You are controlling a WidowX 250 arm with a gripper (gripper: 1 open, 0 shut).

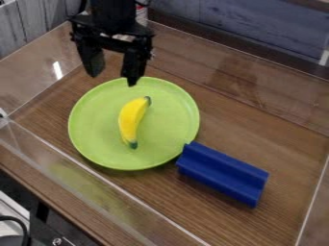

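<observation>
A yellow banana (134, 121) lies on a round green plate (167, 139) left of centre. My black gripper (111, 67) hangs over the upper left of the view, above and behind the plate, with two dark finger assemblies pointing down and a gap between them. I see nothing held between them.
A long blue block (221, 173) sits to the right front of the plate on the wooden table (257, 96). The back right and right of the table are clear. A can is mostly hidden behind the arm at the top. A clear rim runs along the left edge.
</observation>
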